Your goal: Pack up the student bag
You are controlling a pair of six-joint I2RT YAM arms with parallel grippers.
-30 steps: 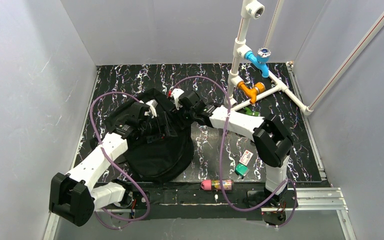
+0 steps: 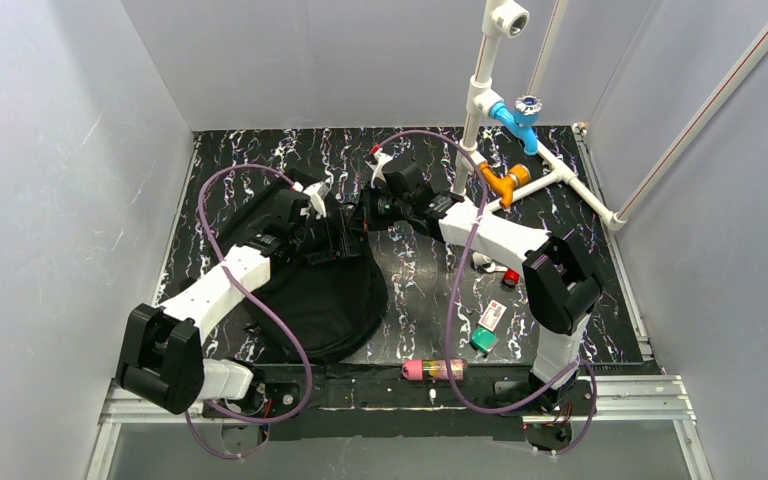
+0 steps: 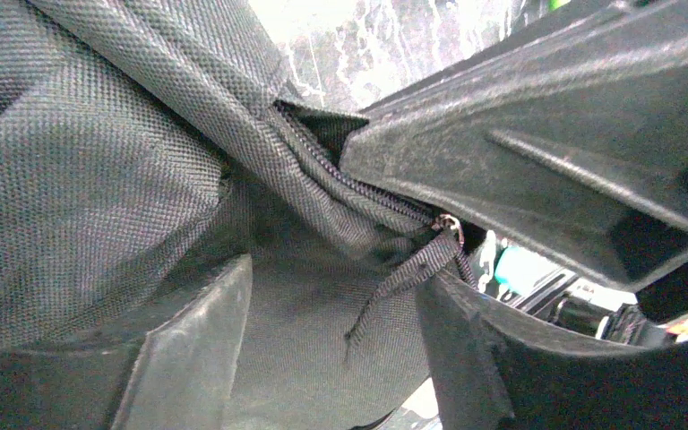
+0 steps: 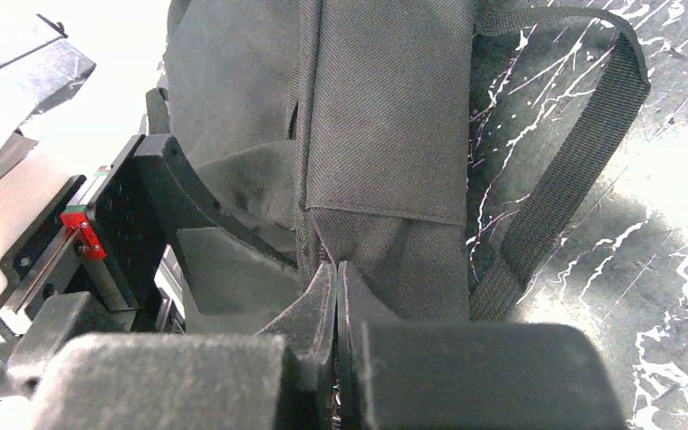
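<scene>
The black bag (image 2: 325,310) lies on the left side of the dark marbled table. My left gripper is part open over it, and a zipper slider with a dark cloth pull (image 3: 417,267) shows between and just beyond its fingers. My right gripper is shut at the bag's zipped edge; the fabric there creases toward its fingertips, as if a thin fold is pinched. In the left wrist view, one black finger (image 3: 537,152) of the right gripper lies against the zipper edge. The bag's inside is hidden.
A bag strap (image 4: 582,170) loops out onto the table. To the right lie a pink bottle (image 2: 433,370), a green item (image 2: 483,339), a small white box (image 2: 492,315) and a red item (image 2: 511,278). White pipes (image 2: 560,172) stand at the back right.
My right gripper has shifted right and slightly back. The left gripper has moved a little right and back along the bag, its arm swinging with it.
</scene>
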